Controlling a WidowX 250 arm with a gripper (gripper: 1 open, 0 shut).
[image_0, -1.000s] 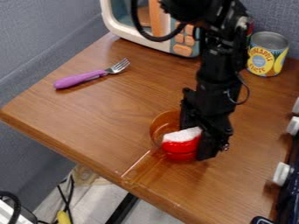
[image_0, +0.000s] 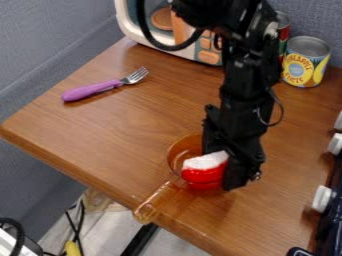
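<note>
The black arm reaches down from the top, its gripper (image_0: 225, 158) low over a translucent orange pan (image_0: 178, 155) with a long clear handle (image_0: 158, 202) near the table's front left edge. A red object with a white top (image_0: 202, 172) is in the pan, against the gripper's fingers. Whether the fingers are shut on it is hidden by the arm.
A purple-handled fork (image_0: 94, 88) lies on the wooden table (image_0: 94, 130). A toy microwave (image_0: 158, 25) and cans (image_0: 305, 62) stand at the back. A black appliance with white knobs (image_0: 325, 225) is at the right edge.
The gripper, the red object and the pan have shifted slightly toward the front; the rest of the table looks the same.
</note>
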